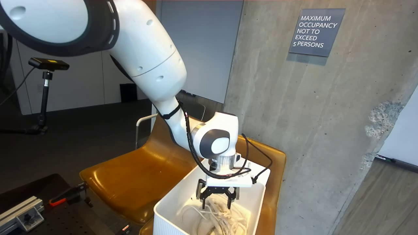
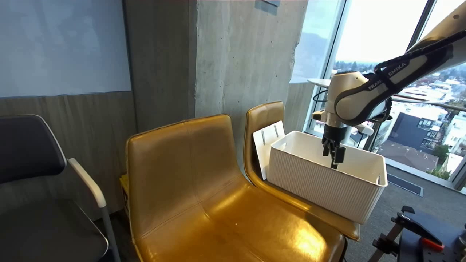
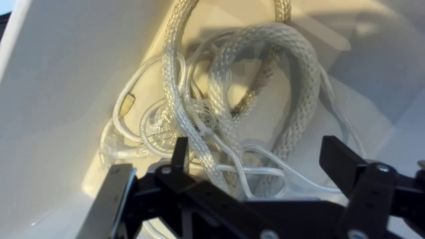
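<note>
A tangle of white braided rope (image 3: 304,51) and thinner cords (image 3: 255,169) lies on the floor of a white ribbed bin (image 2: 314,185). Inside the bin, my gripper (image 1: 216,207) points down over the rope. Its two black fingers (image 3: 338,165) stand wide apart, and nothing is clamped between them. Loops of rope show beyond and below the gap in the wrist view. Whether a fingertip touches any strand is hard to tell. From the second exterior side, the bin's near wall hides the rope, and the gripper (image 2: 334,163) dips toward the rim.
The bin rests on a tan chair (image 2: 351,229), with a second tan chair (image 2: 188,161) beside it. A white panel (image 2: 262,148) leans behind the bin's end. Bin walls close in around the gripper. A dark table with a clamp (image 1: 70,195) stands at front left.
</note>
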